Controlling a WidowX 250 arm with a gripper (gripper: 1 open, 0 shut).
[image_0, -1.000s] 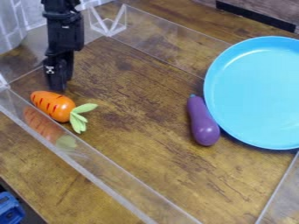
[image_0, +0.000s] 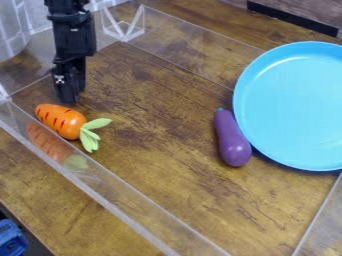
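My black gripper (image_0: 70, 80) hangs low at the upper left, just behind an orange toy carrot (image_0: 60, 119) with green leaves that lies by the clear wall. Its fingers are dark and small in view, so whether they are open or shut is unclear. A purple toy eggplant (image_0: 231, 140) lies right of centre, beside a large blue plate (image_0: 293, 105).
Clear plastic walls (image_0: 120, 205) border the wooden work surface (image_0: 174, 190). A blue object (image_0: 8, 240) sits at the lower left corner. The middle of the surface is bare.
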